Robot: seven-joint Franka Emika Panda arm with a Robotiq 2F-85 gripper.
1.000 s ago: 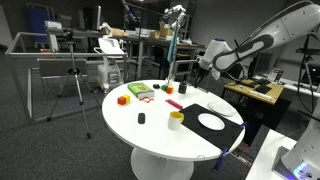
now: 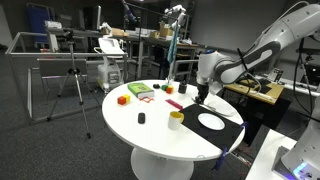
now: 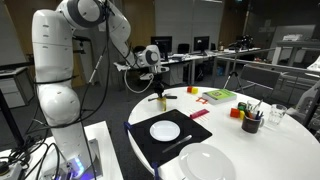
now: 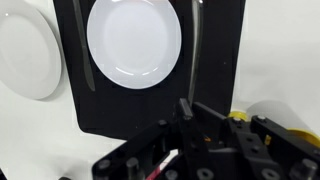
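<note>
My gripper appears shut on one end of a slim metallic utensil (image 4: pixel 196 55), which reaches up the wrist view on the right of the round white plate (image 4: pixel 134 42). What kind of utensil it is cannot be made out. Beneath lies a black mat (image 4: pixel 222 45), with a dark-looking knife (image 4: pixel 83 45) on the plate's left. High over the mat's edge, the gripper (image 2: pixel 198 100) shows small in exterior view 1. The held utensil does not touch the mat.
A larger white plate (image 3: pixel 205 164) lies beside the mat. The yellow mug (image 2: pixel 175 120) stands close to the mat's other side. Farther off are a green box (image 2: pixel 140 89), coloured blocks (image 2: pixel 123 100) and a dark utensil cup (image 3: pixel 251 124). Bare table surrounds a black object (image 2: pixel 142 118).
Over the last second the arm has come down toward the table, but the gripper is still well above the mat. The plates and mug have stayed put.
</note>
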